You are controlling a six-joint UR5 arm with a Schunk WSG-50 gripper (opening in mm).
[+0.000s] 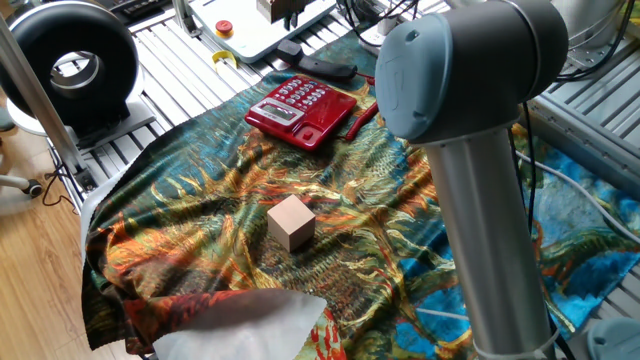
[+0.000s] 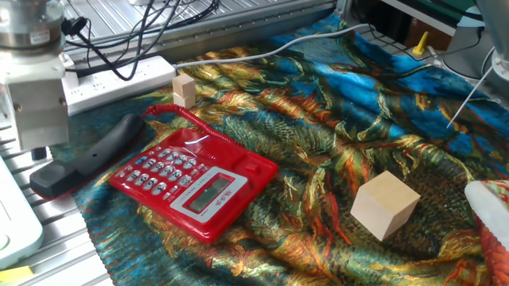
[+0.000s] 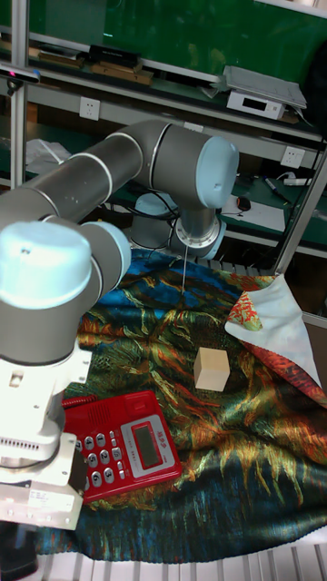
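Note:
A red telephone (image 1: pixel 300 110) with a keypad and display lies on the patterned cloth. Its black handset (image 2: pixel 99 159) is off the base, lying alongside it at the cloth's edge, with the curly red cord (image 2: pixel 203 125) attached. Only part of my gripper (image 1: pixel 287 18) shows at the top edge of exterior view 1, above the white board, beyond the handset. In exterior view 2 a dark fingertip (image 2: pixel 39 153) points down over the handset's near end, apparently apart from it. How wide the fingers stand is unclear. A wooden cube (image 2: pixel 385 205) rests on the cloth.
A smaller wooden block (image 2: pixel 184 91) stands by the white power strip (image 2: pixel 119 86). One cloth corner (image 3: pixel 276 320) is folded over, pale side up. A red button (image 1: pixel 224 28) sits on the white board. My arm (image 1: pixel 490 220) covers the cloth's right side in exterior view 1.

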